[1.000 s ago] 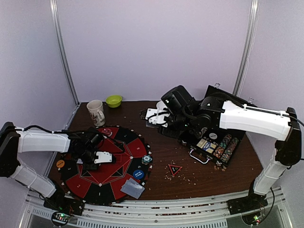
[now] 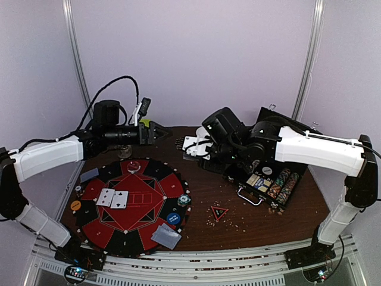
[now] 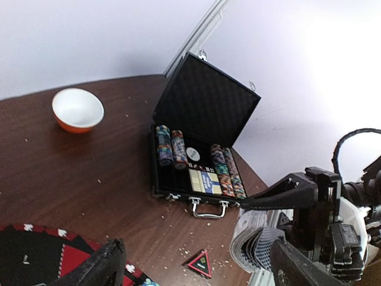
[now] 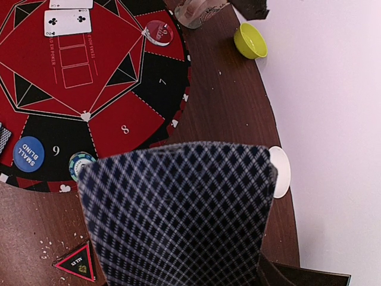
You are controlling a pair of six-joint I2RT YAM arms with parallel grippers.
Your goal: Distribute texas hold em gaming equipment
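Note:
My right gripper point(image 2: 191, 147) is shut on a deck of cards point(image 4: 178, 208), whose dark checked back fills the lower middle of the right wrist view. The same deck point(image 3: 256, 247) shows side-on in the left wrist view. My left gripper point(image 2: 159, 133) hangs raised behind the mat, its fingers point(image 3: 104, 268) apart and nothing seen between them. On the round red-and-black poker mat point(image 2: 128, 229), two cards point(image 2: 119, 199) lie face up. Face-down cards rest at the mat's front right point(image 2: 166, 236) and back left point(image 2: 89, 174).
An open chip case point(image 3: 193, 173) stands at the right. A white bowl point(image 3: 77, 108), a green bowl point(image 4: 250, 40) and a partly hidden mug point(image 2: 125, 152) are at the back. The triangular all-in marker point(image 2: 219, 213) lies on bare table; chips point(image 2: 183, 200) sit at the mat's edge.
My left arm has risen from over the face-up cards and swung back and right, uncovering those cards and now partly hiding the mug and green bowl. The right arm has stayed still.

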